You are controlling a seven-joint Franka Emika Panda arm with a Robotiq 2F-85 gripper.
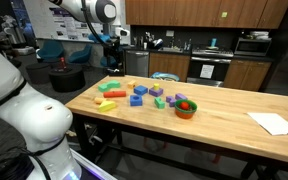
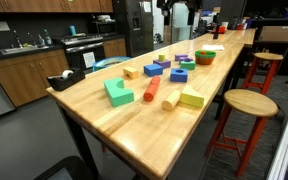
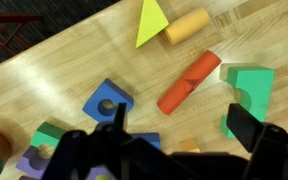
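My gripper stands open high above the table, with nothing between its fingers. In the wrist view a red block [image 3: 189, 82] lies beyond the fingertips, and a green arch block [image 3: 250, 92] is to its right. A blue arch block [image 3: 108, 100] sits to the left. Near the table edge lie a yellow triangular block [image 3: 151, 22] and a tan cylinder [image 3: 188, 26]. The same red block [image 1: 115, 94] shows in exterior view 1, where the gripper [image 1: 112, 66] hangs over the table's far side. A green bowl [image 1: 185, 108] with red in it stands right of the blocks.
A white sheet [image 1: 275, 124] lies on the right part of the wooden table [image 1: 224, 115], with bare surface between it and the bowl. Stools [image 2: 246, 118] stand beside the table. A kitchen is in the background.
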